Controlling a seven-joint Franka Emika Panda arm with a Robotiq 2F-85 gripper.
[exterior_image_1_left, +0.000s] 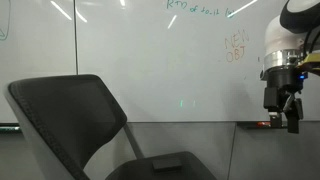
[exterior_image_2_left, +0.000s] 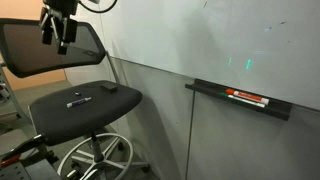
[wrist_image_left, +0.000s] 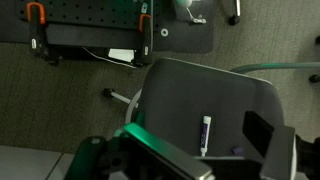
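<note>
My gripper (exterior_image_2_left: 60, 36) hangs high over a black office chair, its fingers apart and empty. From the other side the gripper (exterior_image_1_left: 283, 112) appears at the right, in front of the whiteboard. On the chair seat (wrist_image_left: 175, 85) lie a light-coloured marker (wrist_image_left: 205, 135) and, close by, a small dark object (wrist_image_left: 238, 151) that I cannot identify. Both lie well below the gripper's black fingers (wrist_image_left: 275, 145) in the wrist view. The marker (exterior_image_2_left: 78, 102) is nearer the seat's front left, with the dark object (exterior_image_2_left: 109, 86) farther back.
A whiteboard (exterior_image_1_left: 185, 70) with writing spans the wall. Its black tray (exterior_image_2_left: 215, 88) holds an orange-red marker (exterior_image_2_left: 245, 92) and at least one whitish one. The chair's mesh backrest (exterior_image_1_left: 70, 120) rises beside the seat. A dark table edge (wrist_image_left: 90, 35) carries cables.
</note>
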